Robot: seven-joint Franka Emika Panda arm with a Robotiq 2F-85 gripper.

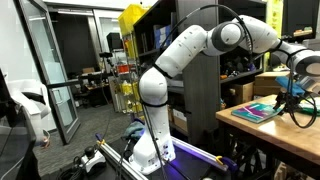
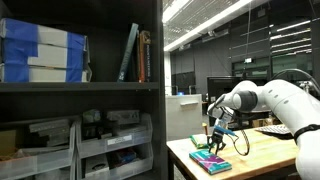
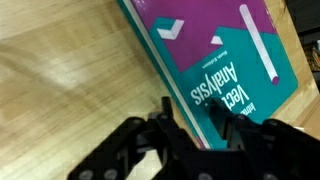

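A teal and purple book [image 3: 235, 70] lies flat on the wooden table, its cover lettering upside down in the wrist view and reading "Analysis" on one line. At the bottom of that view my gripper has its dark fingers apart, close to the book's pale long edge. Whether they touch the book cannot be told. In exterior view 1 the book [image 1: 255, 111] is near the table's far left side, with the gripper [image 1: 286, 108] low at its right. Exterior view 2 also has the book [image 2: 210, 161] close beside the gripper [image 2: 216, 147].
The wooden table [image 1: 240, 126] has bare surface in front of the book. Cardboard boxes [image 1: 242, 92] stand behind it. In exterior view 2 a dark shelf unit with clear drawers [image 2: 110, 143] is left of the table. A dark area beyond the table shows at the wrist view's right edge.
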